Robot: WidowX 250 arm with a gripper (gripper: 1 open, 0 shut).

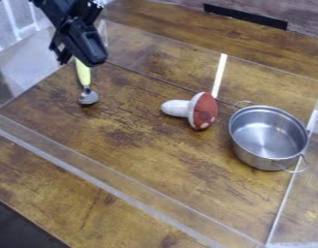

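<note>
My black gripper (79, 48) is at the upper left, above a pale yellow-handled metal utensil (85, 94) whose round end rests on the wooden table. The gripper's fingertips are hard to make out, and nothing is clearly held. A toy mushroom (201, 111) with a red cap and white stem lies on its side near the middle. A steel pot (267, 136) with two side handles stands at the right.
The wooden table (136, 184) is marked or covered by clear strips or panels along its edges. A white stick-like strip (220, 73) lies behind the mushroom. The front and middle-left are clear.
</note>
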